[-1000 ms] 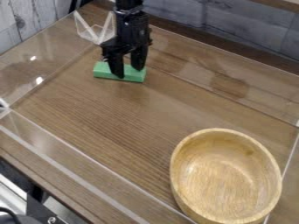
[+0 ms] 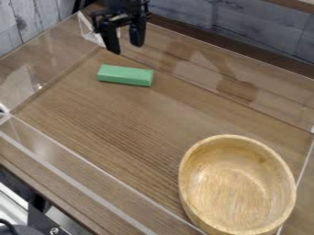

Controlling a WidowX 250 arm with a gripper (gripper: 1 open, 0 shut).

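Note:
A green rectangular block (image 2: 125,75) lies flat on the wooden table. Just beyond it, at the top of the view, my black gripper (image 2: 124,41) hangs with its two fingers spread apart, nothing between them. It is clear of the block.
A large light wooden bowl (image 2: 237,184) sits at the front right of the table. The middle and left of the table are bare. A wall runs along the back edge.
My gripper has moved up and back, away from the green block, which it was over before. The block is now fully visible in the same place.

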